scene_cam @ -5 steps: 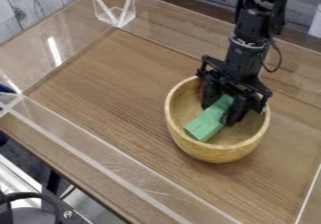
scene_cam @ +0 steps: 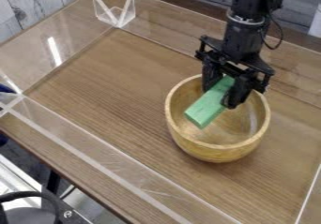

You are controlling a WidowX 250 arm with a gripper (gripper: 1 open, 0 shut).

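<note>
A tan bowl [scene_cam: 217,141] sits on the wooden table at the right of the middle. My black gripper [scene_cam: 228,84] is over the bowl's back part, shut on a green block [scene_cam: 207,109], which is tilted and hangs inside or just above the bowl; whether it touches the bowl I cannot tell. The fingertips are partly hidden behind the block.
A clear plastic container [scene_cam: 114,9] stands at the back left. A dark coiled object [scene_cam: 32,214] lies at the lower left corner. The wooden table [scene_cam: 88,97] is clear to the left of the bowl.
My gripper has risen with the green block in it, so the block now sits higher in the view. The bowl has hardly moved.
</note>
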